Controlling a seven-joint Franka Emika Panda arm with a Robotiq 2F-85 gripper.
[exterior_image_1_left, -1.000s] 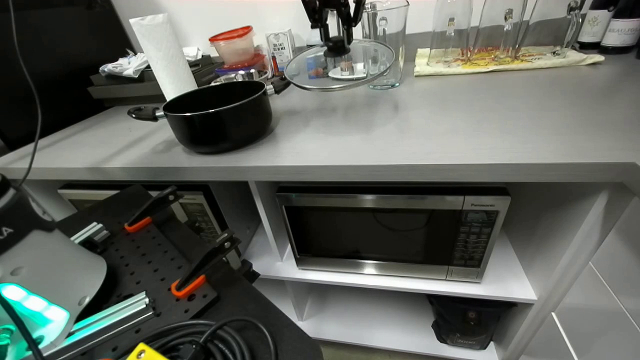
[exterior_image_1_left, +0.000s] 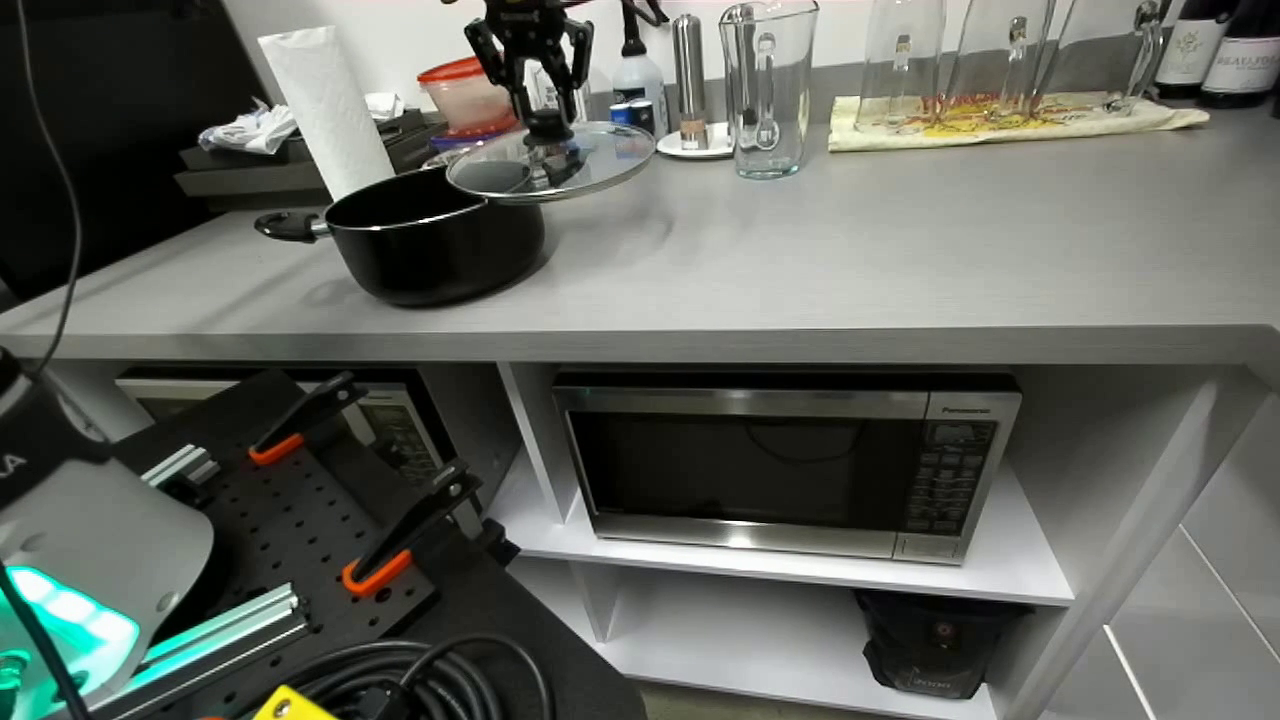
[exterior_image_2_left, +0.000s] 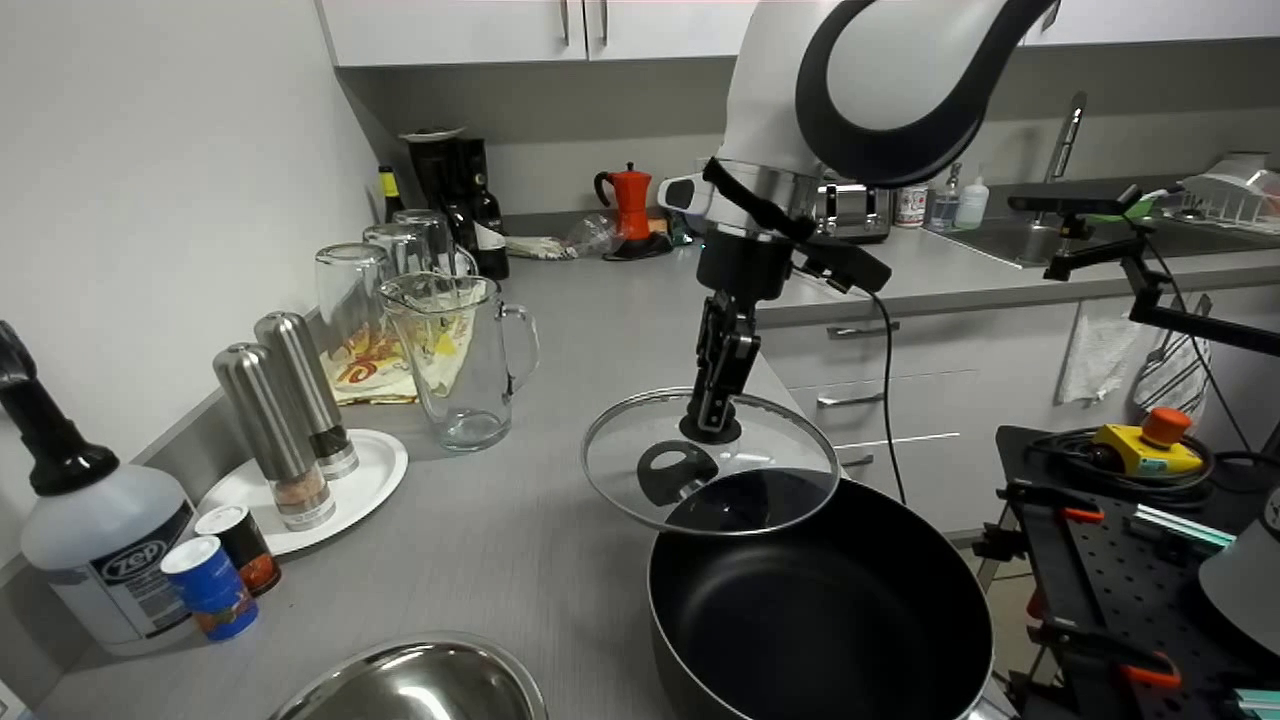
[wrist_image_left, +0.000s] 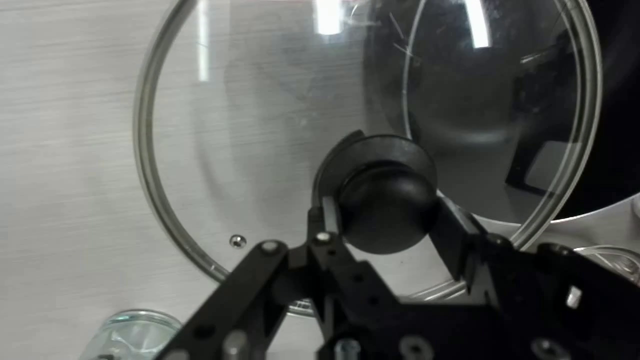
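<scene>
A round glass lid (exterior_image_2_left: 624, 462) with a metal rim hangs level above the counter, its black knob (wrist_image_left: 387, 207) pinched between the fingers of my gripper (exterior_image_2_left: 716, 414). In exterior view 1 the lid (exterior_image_1_left: 492, 178) overlaps the right side of the open black pot (exterior_image_1_left: 432, 258). The wrist view has the pot's dark inside showing through the lid's right part, and bare counter under the rest. In exterior view 2 the pot (exterior_image_2_left: 828, 624) is nearer the camera, mostly uncovered and empty. My gripper (exterior_image_1_left: 534, 114) is shut on the knob.
A clear glass pitcher (exterior_image_1_left: 770, 102) stands to the right of the lid. Two metal grinders rest on a white plate (exterior_image_2_left: 390, 474) by the wall, near a spray bottle (exterior_image_2_left: 108, 540). A steel bowl (exterior_image_2_left: 420, 684) sits beside the pot. The counter's right half (exterior_image_1_left: 960, 240) is clear at the front, with glass mugs and bottles at the back.
In exterior view 1 my gripper and the lid have moved left, from beside the pot to partly over its right edge. The pot has stayed in place.
</scene>
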